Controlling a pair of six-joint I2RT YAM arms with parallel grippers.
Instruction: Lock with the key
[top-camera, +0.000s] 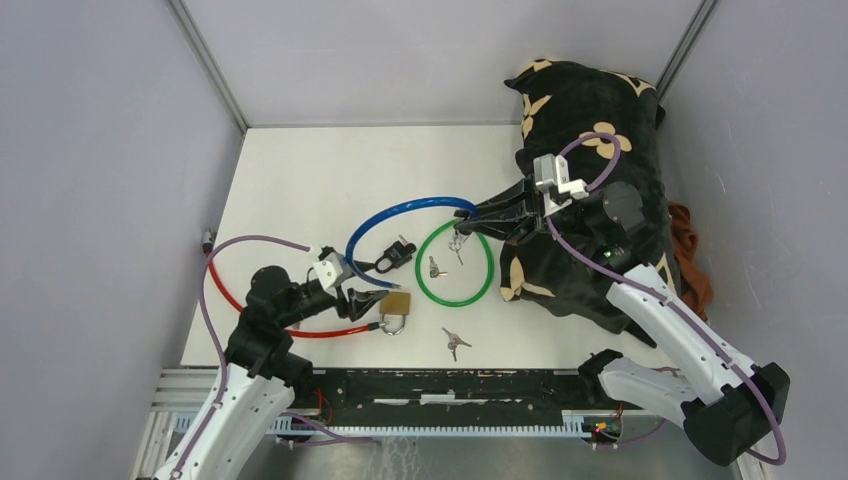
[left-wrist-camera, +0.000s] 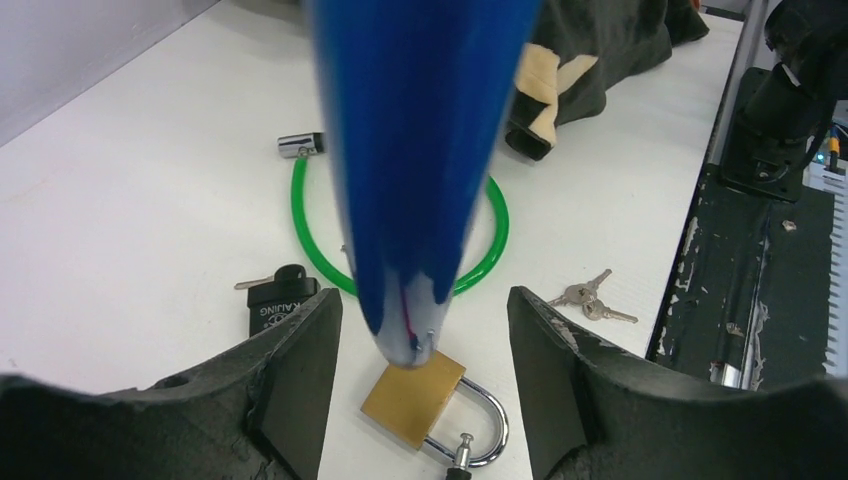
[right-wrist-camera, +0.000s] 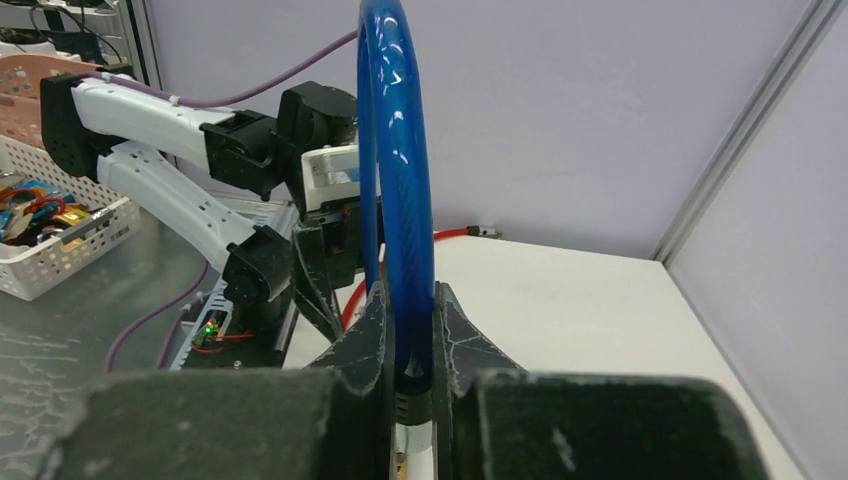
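My right gripper (top-camera: 470, 220) is shut on the blue cable lock (top-camera: 400, 206), held raised, its loop hanging leftward; a key on a ring dangles below it. In the right wrist view the blue cable lock (right-wrist-camera: 400, 170) stands between the fingers. My left gripper (top-camera: 365, 285) is open; in the left wrist view the blue cable lock (left-wrist-camera: 410, 250) hangs before its fingers. Below lie a brass padlock (top-camera: 395, 305), a black padlock (top-camera: 396, 256), a green cable lock (left-wrist-camera: 300, 210), a red cable lock (top-camera: 340, 333) and loose keys (left-wrist-camera: 590, 300).
A dark flowered cushion (top-camera: 560, 110) fills the right side of the white table, with brown cloth (top-camera: 692, 270) beside it. The table's back left is clear. Walls bound the sides and back.
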